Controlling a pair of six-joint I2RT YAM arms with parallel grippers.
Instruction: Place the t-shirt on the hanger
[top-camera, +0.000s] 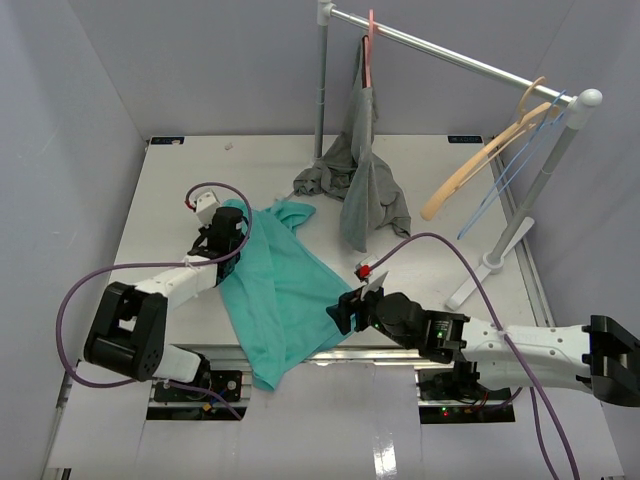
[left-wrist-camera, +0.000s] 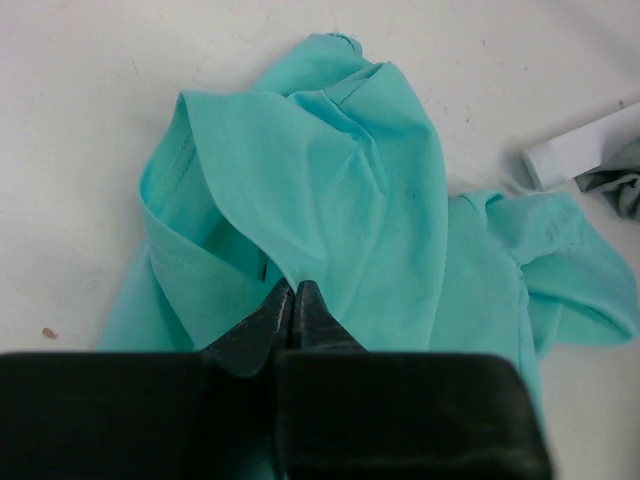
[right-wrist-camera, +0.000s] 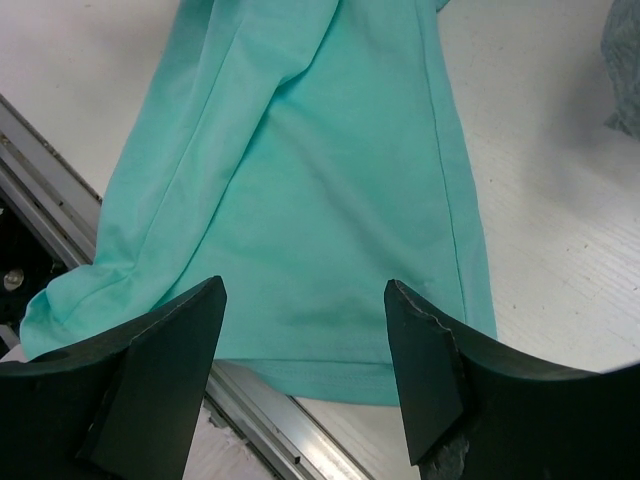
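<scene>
The teal t shirt (top-camera: 280, 310) lies crumpled on the white table, its bottom hanging over the front edge. My left gripper is at its upper end, fingertips closed on a folded edge of the teal fabric. My right gripper stands open above the shirt's lower hem, nothing between its fingers. A wooden hanger (top-camera: 470, 160) and blue hangers (top-camera: 490, 195) hang on the rail at the right.
A grey garment (top-camera: 360, 190) hangs from a pink hanger, its lower part resting on the table behind the shirt. The rack's post (top-camera: 540, 180) and foot stand at the right. The table's left is clear.
</scene>
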